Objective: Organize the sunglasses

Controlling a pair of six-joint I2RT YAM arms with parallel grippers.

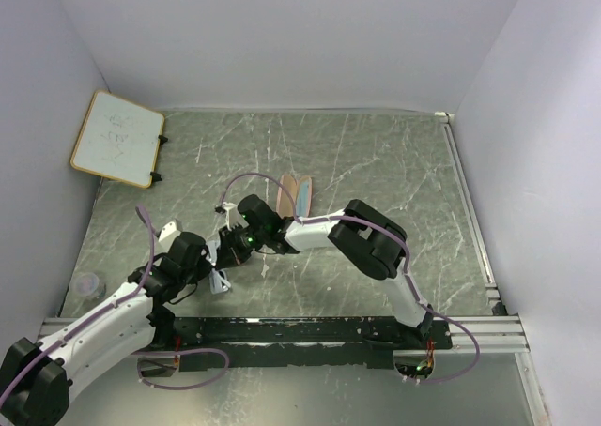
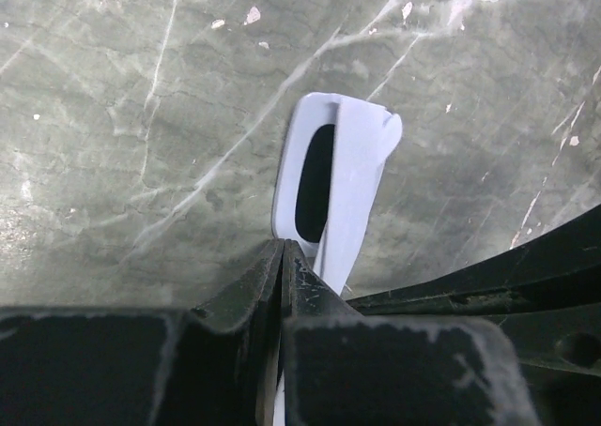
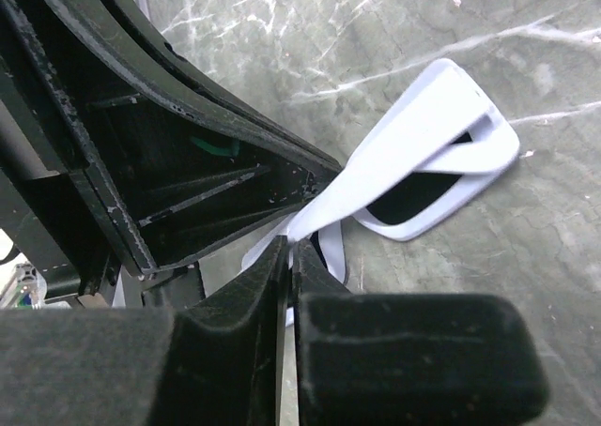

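Observation:
White-framed sunglasses (image 1: 220, 282) with dark lenses are between my two grippers at the front left of the table, partly hidden by them. In the left wrist view, a white temple arm (image 2: 351, 191) crosses the frame beside a dark lens (image 2: 315, 184). My left gripper is at the glasses' near end, fingertips close together; its grip is unclear. From the other side, my right gripper has its fingertips close together at the white temple strip (image 3: 385, 159), and whether they pinch it is unclear. The left gripper's dark finger (image 3: 216, 154) lies close alongside.
An open case (image 1: 287, 195), tan and blue inside, lies mid-table beyond the right arm. A whiteboard (image 1: 118, 137) stands at the back left, and a clear round container (image 1: 88, 286) sits at the left edge. The table's right half is mostly clear.

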